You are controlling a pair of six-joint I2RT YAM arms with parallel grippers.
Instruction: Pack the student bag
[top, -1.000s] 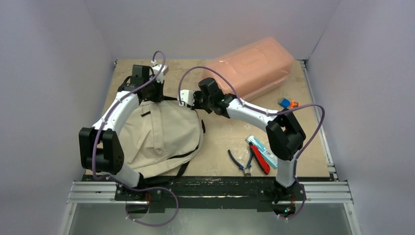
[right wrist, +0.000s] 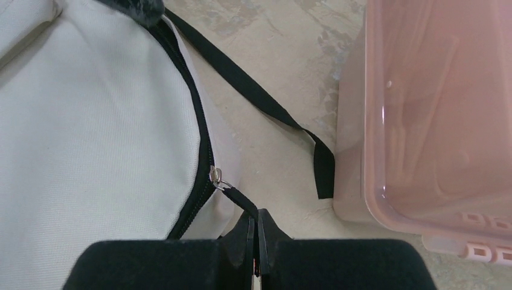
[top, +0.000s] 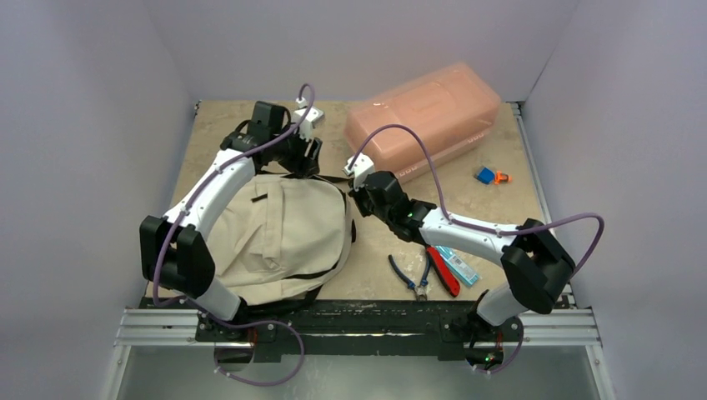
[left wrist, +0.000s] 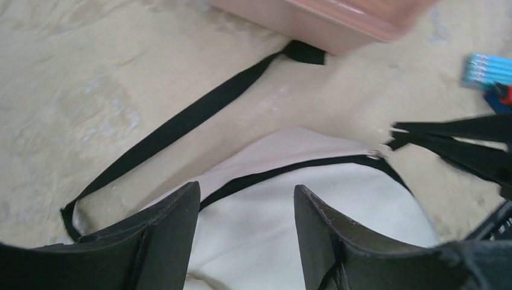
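The cream bag lies flat on the left of the table, its dark zipper running along the curved edge. A metal slider with a black pull tab sits on that zipper. My right gripper is shut with the tab's end pinched between its fingers, at the bag's right edge. Over the bag's top edge my left gripper stands open, its fingers apart with nothing held between them. The white fabric shows beneath it in the left wrist view. From above, the arms cover part of the bag's upper edge.
A pink translucent box stands at the back right, close to a loose black strap. Blue-handled pliers, a red-handled tool and a light-blue packet lie front right. A blue block and an orange piece lie farther right.
My right gripper has moved right and toward the front along the bag's edge. The left gripper has opened and shifted right from the bag's top edge. The bag has shifted slightly right.
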